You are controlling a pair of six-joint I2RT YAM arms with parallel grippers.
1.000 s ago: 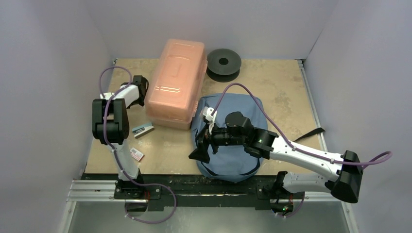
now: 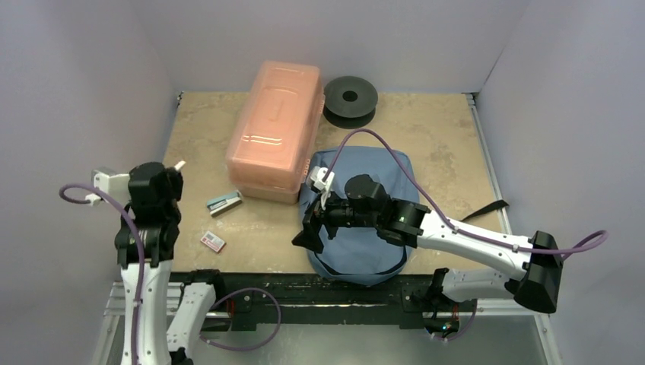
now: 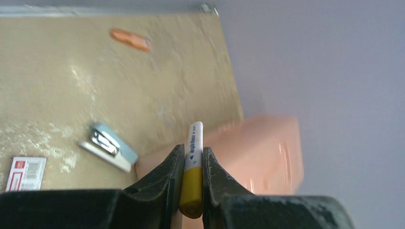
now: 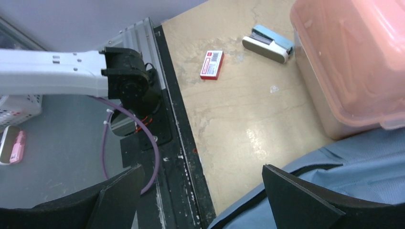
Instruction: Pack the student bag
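Observation:
A white-and-yellow pen-like stick (image 3: 192, 191) is held upright in my left gripper, raised at the table's left side. A blue-and-white stapler (image 2: 224, 203) (image 3: 107, 145) (image 4: 267, 45) lies left of the peach lidded box (image 2: 274, 129), with a small red-and-white box (image 2: 213, 241) (image 4: 211, 65) nearer the front edge. A blue bag (image 2: 365, 258) (image 4: 363, 167) lies flat right of the peach box. My right gripper hangs open over the bag's left part, its fingers empty.
A dark spool (image 2: 350, 114) stands at the back. An orange object (image 3: 129, 39) shows in the left wrist view. The table's right side is clear apart from a black strap (image 2: 485, 210) at its edge.
My left arm has risen and swung outward from beside the peach box toward the front left. The right arm has shifted slightly.

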